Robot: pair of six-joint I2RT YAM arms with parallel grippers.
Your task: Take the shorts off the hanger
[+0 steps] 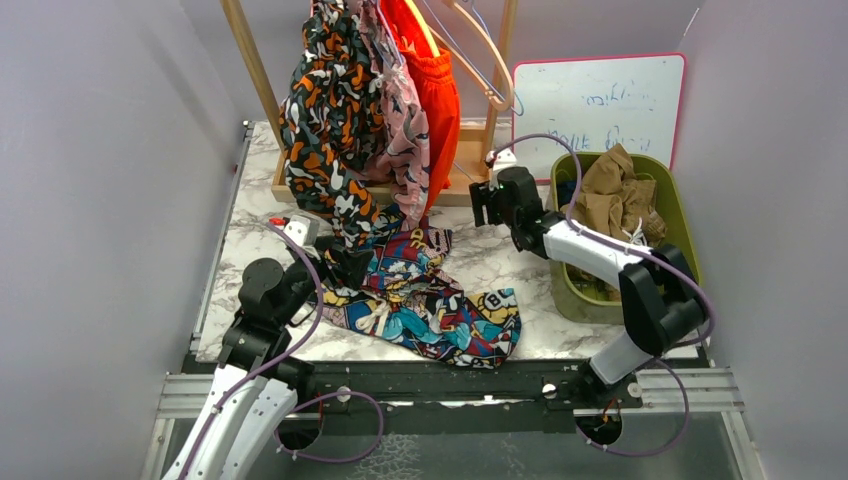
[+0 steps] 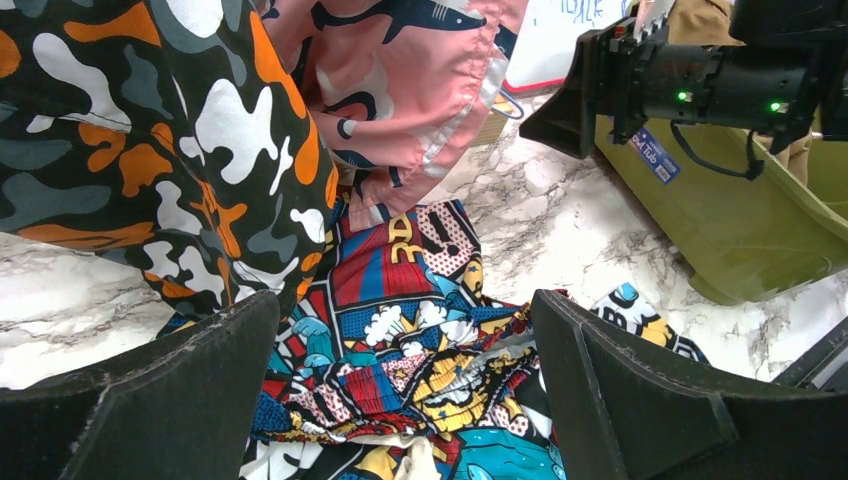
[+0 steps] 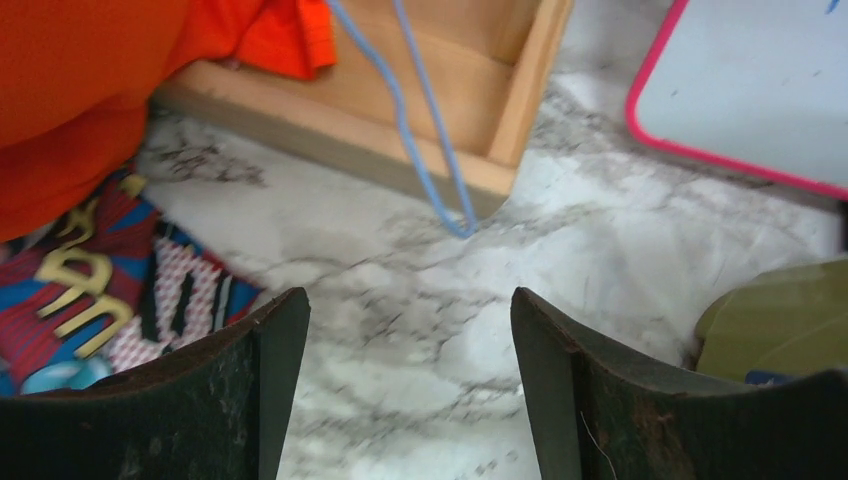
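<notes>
Colourful comic-print shorts (image 1: pixel 465 335) lie crumpled on the marble table beneath the rack. Camo shorts (image 1: pixel 325 130), pink shark-print shorts (image 1: pixel 405 150) and red shorts (image 1: pixel 435 110) still hang from hangers; wooden and blue hangers above them hold no garment. My left gripper (image 1: pixel 340 265) is open just over the comic-print fabric, whose folds (image 2: pixel 420 370) show between and below its fingers. My right gripper (image 1: pixel 485 205) stands open right of the red shorts, low over bare marble, nothing between its fingers.
The wooden rack base (image 3: pixel 330 130) is at the back, with a blue wire hanger dangling over it. An olive bin (image 1: pixel 620 310) of brown cloth stands at the right, a whiteboard (image 1: pixel 590 90) behind it. Bare marble lies between bin and fabric.
</notes>
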